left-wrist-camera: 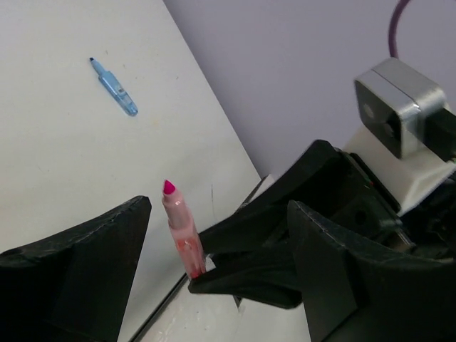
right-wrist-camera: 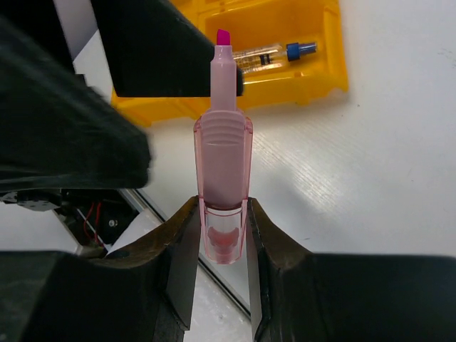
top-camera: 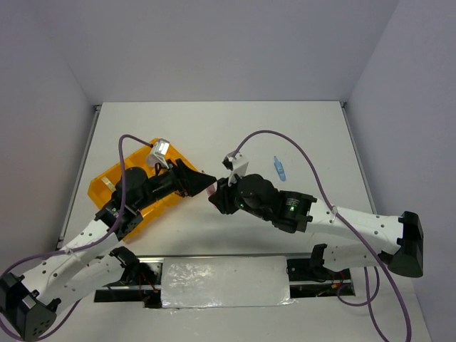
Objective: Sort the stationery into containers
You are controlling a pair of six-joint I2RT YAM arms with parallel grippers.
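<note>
A pink marker (right-wrist-camera: 222, 157) with a magenta tip is pinched by its clear end in my right gripper, tip pointing away from that hand. The left gripper (top-camera: 202, 182) has its fingers parted close to the marker. From the left wrist, the marker (left-wrist-camera: 183, 231) appears between those fingers, with a gap on both sides. One left finger (right-wrist-camera: 160, 53) passes behind the marker in the right wrist view. On the table's right lies a light-blue marker (top-camera: 279, 168). The orange container (top-camera: 107, 178) sits at left, partly hidden by the left arm.
Inside the container, a clear tube with a blue cap (right-wrist-camera: 267, 58) is visible. Both hands crowd together just right of the container. Bare table (top-camera: 235, 128) stretches behind them.
</note>
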